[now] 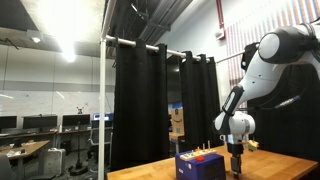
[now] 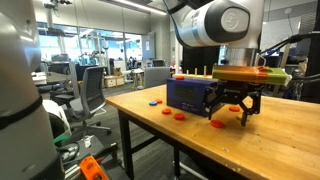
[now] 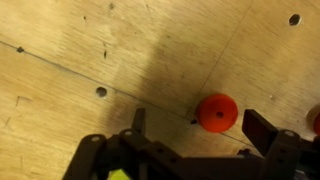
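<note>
A round red disc (image 3: 216, 113) lies flat on the wooden table, between the spread fingertips of my gripper in the wrist view and nearer the right one. My gripper is open with nothing held. In exterior view 2 the gripper (image 2: 229, 110) points down just above the tabletop, and a red disc (image 2: 217, 124) shows on the wood by its fingers. A blue box (image 2: 189, 94) with pegs on top stands on the table behind the gripper.
More red discs are scattered on the table near the box. Part of another disc (image 3: 316, 122) shows at the wrist view's right edge. The front of the wooden table (image 2: 262, 148) is clear.
</note>
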